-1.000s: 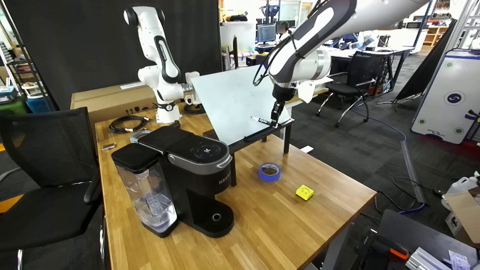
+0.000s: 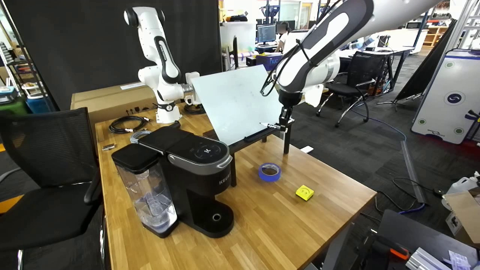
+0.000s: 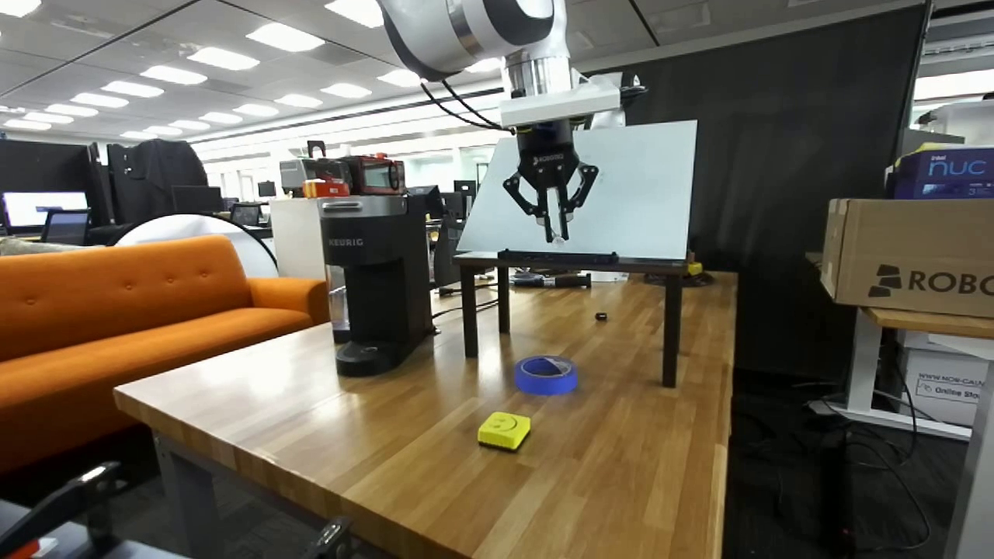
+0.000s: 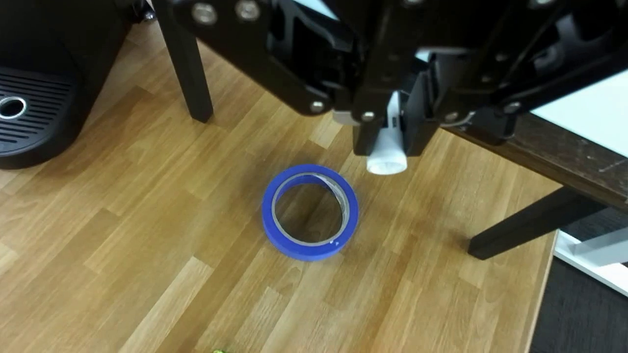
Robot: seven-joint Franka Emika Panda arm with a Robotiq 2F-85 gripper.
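Note:
My gripper (image 2: 284, 126) is shut on a slim white marker (image 2: 269, 125) with dark print, just in front of the whiteboard (image 2: 245, 96). The marker juts sideways from the fingers with its tip toward the board in exterior view 1. From the wrist, its round white end (image 4: 387, 163) shows between the two black fingertips. Exterior view 2 has the gripper (image 3: 557, 233) above the black tray (image 3: 557, 256) at the board's lower edge. Whether the tip touches the board is unclear.
Below on the wooden table lie a blue tape roll (image 4: 310, 252) and a yellow smiley block (image 2: 305, 192). A black coffee maker (image 2: 193, 180) stands left of the board's dark stand (image 2: 233, 171). The table's front right is open.
My gripper has shifted right in exterior view 1, with the marker still held in it. The whiteboard, tape roll and yellow block have stayed put.

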